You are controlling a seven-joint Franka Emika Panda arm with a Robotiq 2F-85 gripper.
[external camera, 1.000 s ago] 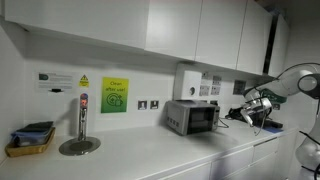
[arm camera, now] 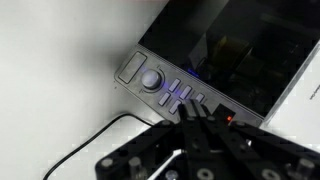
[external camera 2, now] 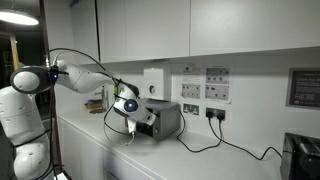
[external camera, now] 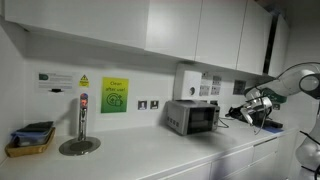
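A silver-grey microwave with a dark door (external camera: 192, 117) stands on the white counter; its front also shows in the second exterior view (external camera 2: 166, 118). The wrist view looks onto its control panel (arm camera: 174, 85), which has a round knob (arm camera: 151, 78) and several small buttons beside the black door (arm camera: 235, 45). My gripper shows at the bottom of that view, its fingertips close together over the panel's lower buttons. It is shut, and nothing shows between the fingers. I cannot tell whether the tips touch the panel. In the second exterior view the arm's wrist (external camera 2: 128, 106) hangs in front of the microwave.
A black cable (arm camera: 82, 145) runs below the panel. Left of the microwave in exterior view 1 are a tap (external camera: 83, 115) with a round drain (external camera: 80, 146) and a basket (external camera: 31, 138). The counter (external camera: 130, 145) between them is clear.
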